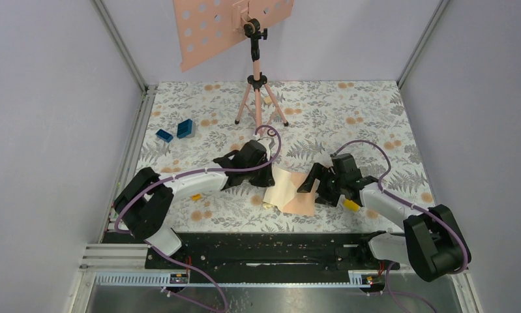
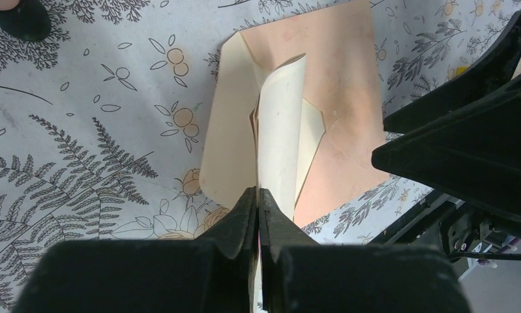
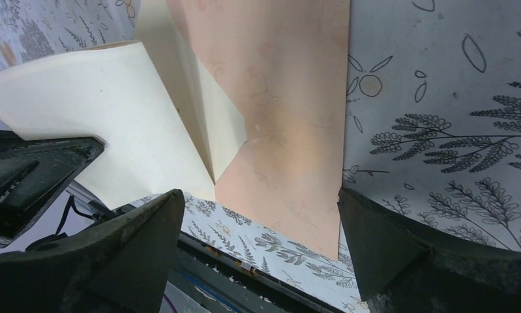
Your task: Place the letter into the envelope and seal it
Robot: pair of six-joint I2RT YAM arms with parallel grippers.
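The pink envelope (image 1: 301,203) lies mid-table, its cream flap (image 3: 199,111) folded open toward the left. A cream letter stands edge-up over the envelope, held thin in the shut tips of my left gripper; in the right wrist view its sheet (image 3: 114,104) is curled beside the left fingers (image 3: 36,169). My right gripper is open over the envelope's right part, one finger at its right edge. In the left wrist view its dark fingers (image 2: 453,150) reach in from the right.
A pink tripod (image 1: 257,104) stands at the back middle. Two blue trays (image 1: 184,128) are at the left rear. A yellow object (image 1: 351,205) lies beside my right gripper. The back right of the table is clear.
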